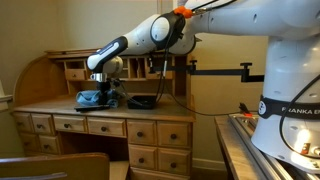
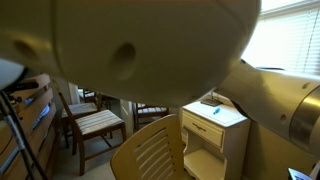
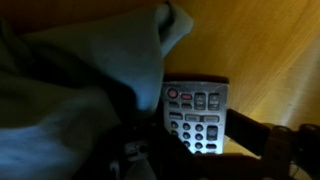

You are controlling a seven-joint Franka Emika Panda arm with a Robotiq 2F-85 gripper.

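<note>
A small grey keypad device (image 3: 196, 115), like a remote or calculator with rows of buttons and one red key, shows in the wrist view. My gripper is shut on it, with a dark finger on either side; its lower end is lost in shadow. Grey-blue cloth (image 3: 80, 115) fills the left of that view, close beside the device. From outside, the gripper (image 1: 102, 80) is over the blue cloth (image 1: 92, 99) on the desk; the device cannot be made out there.
A black bowl-like item (image 1: 143, 101) sits right of the cloth on the wooden desk (image 1: 180, 114). Shelf cubbies (image 1: 75, 74) rise behind. Elsewhere stand chairs (image 2: 98, 123) and a white cabinet (image 2: 213, 135).
</note>
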